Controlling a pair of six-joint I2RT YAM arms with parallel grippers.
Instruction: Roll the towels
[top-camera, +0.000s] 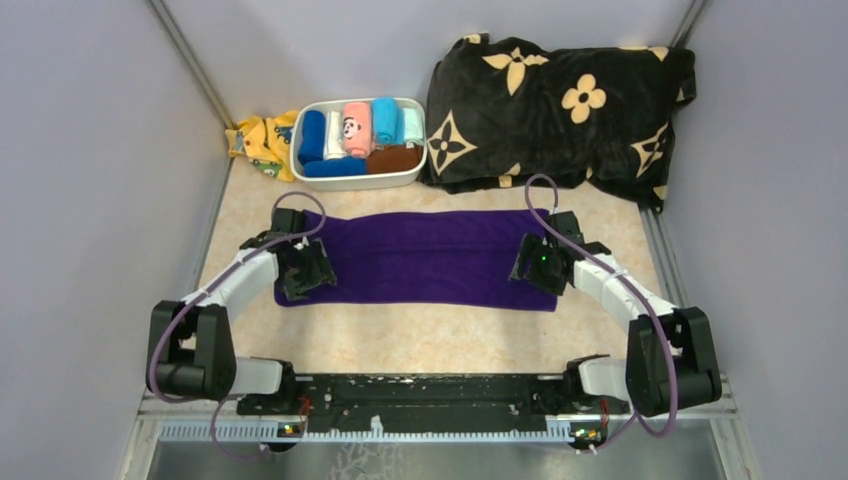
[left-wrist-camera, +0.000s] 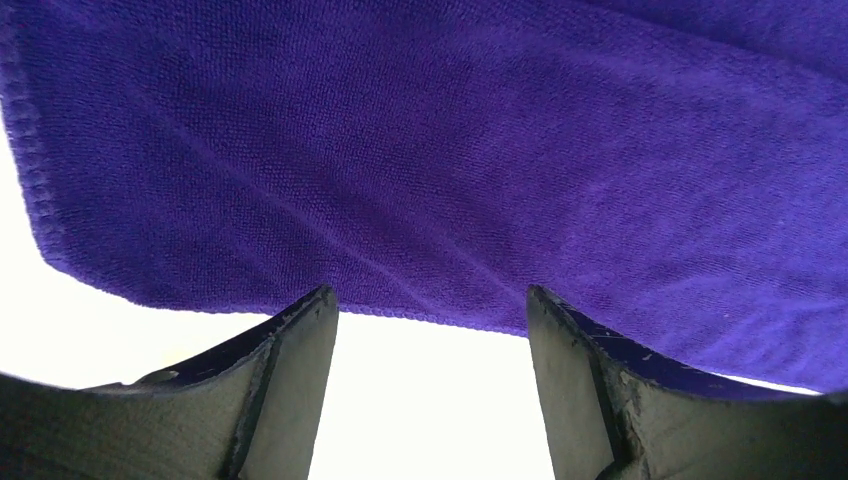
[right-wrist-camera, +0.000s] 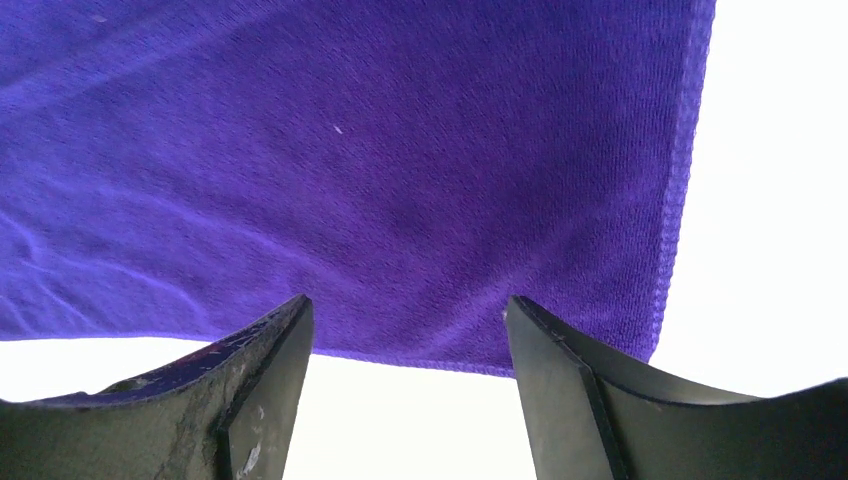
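Note:
A purple towel (top-camera: 420, 275) lies spread long-ways across the table, with a crease along its length. Over its left end is my left gripper (top-camera: 312, 272), open, its fingertips above the towel near the front edge in the left wrist view. My right gripper (top-camera: 530, 262) hangs over the right end, fingers apart, with the towel's front right corner below them in the right wrist view. Neither has cloth visible between its fingers.
A white bin (top-camera: 357, 182) of rolled towels stands at the back. A yellow cloth (top-camera: 262, 140) lies left of it, a black patterned blanket (top-camera: 550, 120) to its right. The table (top-camera: 420, 340) is bare in front of the towel.

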